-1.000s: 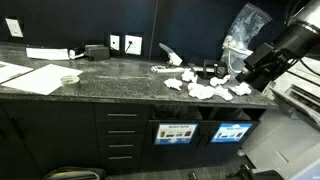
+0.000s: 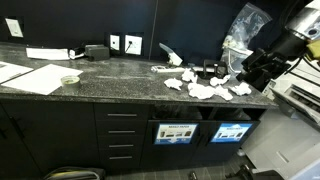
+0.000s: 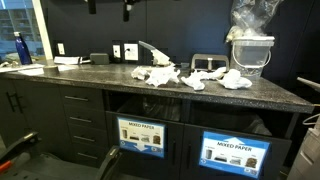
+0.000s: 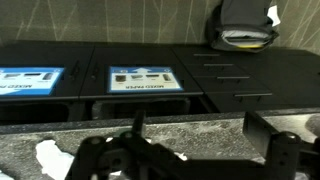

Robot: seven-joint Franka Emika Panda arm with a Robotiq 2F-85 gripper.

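Observation:
Crumpled white papers (image 2: pixel 200 90) lie scattered on the right part of the dark countertop. My gripper is open, its two fingers wide apart with nothing held between them. From the wrist view I look down over the counter's front edge, and one crumpled paper (image 4: pixel 54 159) shows at lower left, outside the fingers. In exterior view 1 the gripper (image 2: pixel 258 70) is above the counter's right end, near the papers. Two bins below carry blue-and-white "mixed paper" labels (image 3: pixel 141 137).
A clear bucket (image 3: pixel 252 56) with a plastic bag stands behind the papers. White sheets (image 2: pixel 40 79), a tape roll (image 2: pixel 70 80) and a black box (image 2: pixel 97 52) occupy the left side. Mid-counter is mostly clear. A dark bag (image 4: pixel 243 25) rests on the floor.
The arm has shifted slightly near the right end of the counter, its wrist angled a little differently. The papers look unmoved.

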